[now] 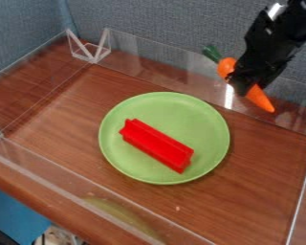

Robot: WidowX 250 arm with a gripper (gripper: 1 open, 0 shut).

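My black gripper (245,75) is in the upper right, shut on an orange toy carrot (258,97) with a green top, held tilted and raised near the clear back wall. A green plate (194,159) lies on the wooden table, with a red ridged block (156,145) resting on it.
Clear plastic walls border the wooden table (66,115), with a clear corner bracket (87,48) at the back left. A pale yellowish object (118,212) shows through the clear front edge at the bottom. Bare wood surrounds the plate on the left and right.
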